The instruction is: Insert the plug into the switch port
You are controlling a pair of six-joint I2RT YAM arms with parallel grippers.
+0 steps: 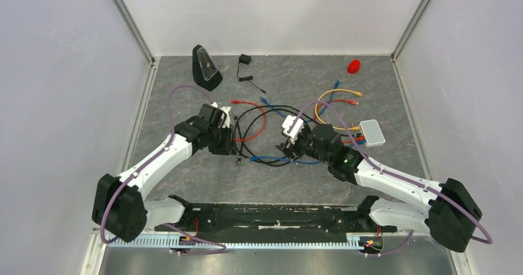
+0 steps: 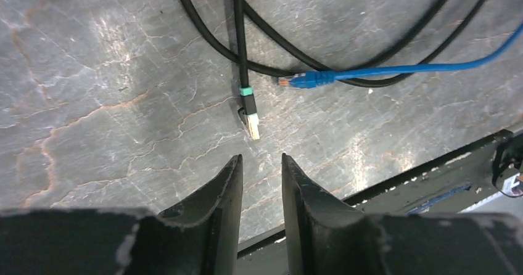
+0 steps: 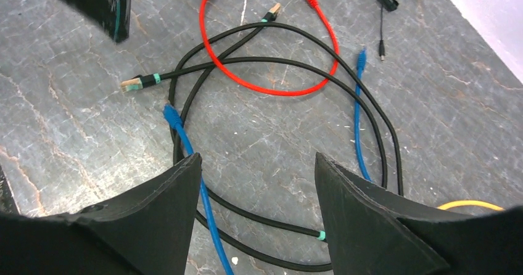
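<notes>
My left gripper stands open at the left of the cable pile, above the grey table, with nothing between its fingers. Just ahead of it in the left wrist view lies a black cable's metal plug (image 2: 251,124), beside a blue cable's plug (image 2: 296,80). My right gripper is open over the pile, with black and blue cables below and between its fingertips in that view. A white switch box (image 1: 372,132) lies at the right in the top view, with short cable ends at its left side; its ports cannot be made out.
A black wedge-shaped object (image 1: 206,68) and a power adapter (image 1: 245,59) lie at the back, a red object (image 1: 354,66) at the back right. Red and yellow cables (image 1: 333,90) lie around the pile. The table's front left (image 1: 185,182) is clear.
</notes>
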